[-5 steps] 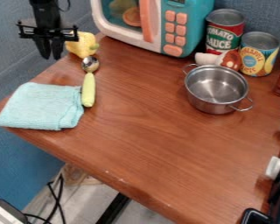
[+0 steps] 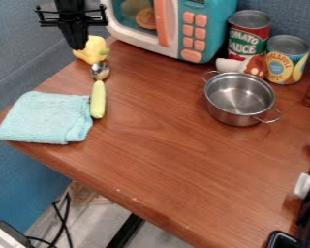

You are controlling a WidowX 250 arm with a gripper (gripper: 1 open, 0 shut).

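Observation:
The black gripper [image 2: 75, 39] hangs at the top left, pointing down, just above or at a yellow object [image 2: 93, 52] by the back edge of the table. Whether it holds anything is not clear. A silver spoon-like item [image 2: 101, 70] and a yellow corn-like piece [image 2: 98, 100] lie in front of it. A folded light-blue towel [image 2: 44, 118] lies at the left front.
A toy microwave [image 2: 181, 24] stands at the back, beside two cans [image 2: 247, 35]. A steel pot [image 2: 238, 99] sits at the right. A black appliance [image 2: 297, 213] is at the right edge. The middle and front of the wooden table [image 2: 184, 174] are otherwise clear.
The gripper has moved right and a little up or back, from left of the yellow object to over it. The other objects look unmoved.

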